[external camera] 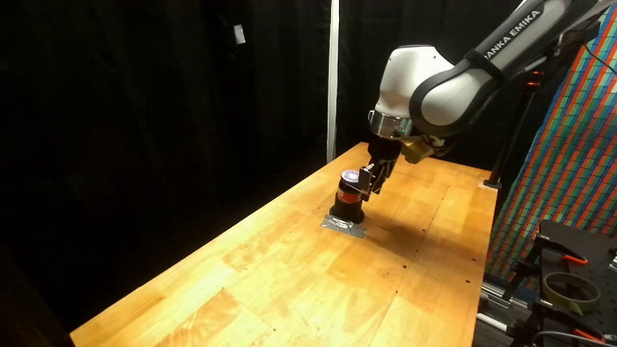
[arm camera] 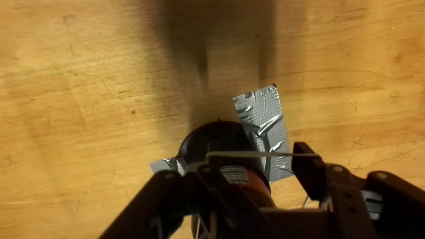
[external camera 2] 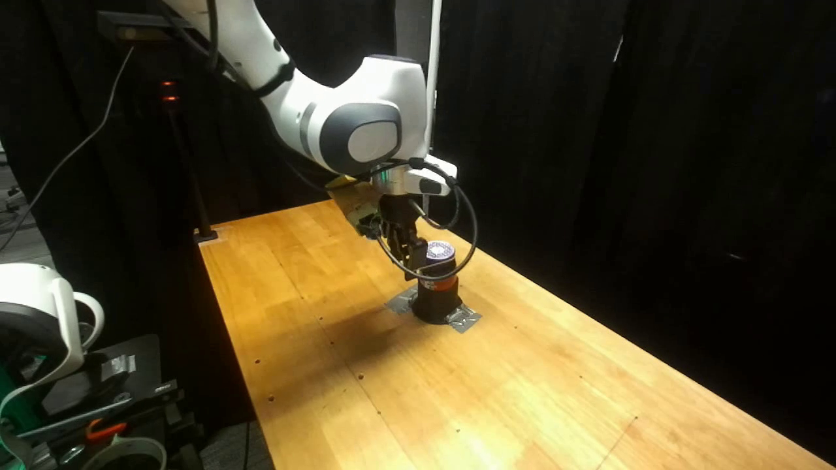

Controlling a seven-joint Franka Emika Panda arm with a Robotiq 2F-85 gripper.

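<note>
A dark jar [external camera: 348, 199] with a red-orange label and a pale-topped lid [external camera: 350, 176] stands upright in a black base, which silver tape [external camera: 344, 226] holds to the table. Close beside the jar's upper part is my gripper [external camera: 370, 187], tilted, to its right in exterior view 1 and to its left in exterior view 2. In the wrist view its dark fingers [arm camera: 305, 167] are apart. A thin pale band [arm camera: 259, 154] stretches between the fingertips, crossing in front of the jar [arm camera: 255, 184]. The fingers hide much of the jar there; whether the band touches it is unclear.
The wooden table [external camera: 289, 277] is otherwise bare, with free room in front of the jar. A black cable [external camera 2: 473, 227] loops from the wrist past the jar. Beside the table stands a dark cart with a tape roll [external camera: 571, 292].
</note>
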